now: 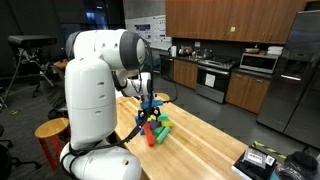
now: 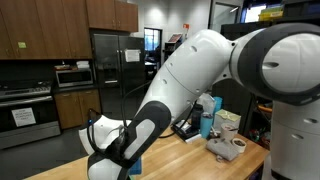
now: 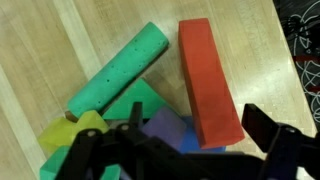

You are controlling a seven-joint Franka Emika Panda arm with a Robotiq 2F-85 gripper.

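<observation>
My gripper stands open above a cluster of blocks, its dark fingers wide apart in the wrist view. A long red block (image 3: 207, 75) lies between and ahead of them, its near end closer to the right finger. Left of it are a green cylinder (image 3: 120, 70), a green block (image 3: 136, 100), a purple block (image 3: 165, 125) and a yellow block (image 3: 62, 132). A blue block (image 3: 190, 140) shows partly beside the red one. In exterior view 1 the gripper (image 1: 150, 104) is small over the pile; its height above the blocks is hard to tell.
Bare wooden table (image 1: 195, 145) stretches right of the pile. Dark equipment (image 1: 255, 163) stands at its right end. Cables (image 3: 305, 50) lie at the right edge of the wrist view. Several items, including a teal cup (image 2: 207, 126), stand on the table in exterior view 2.
</observation>
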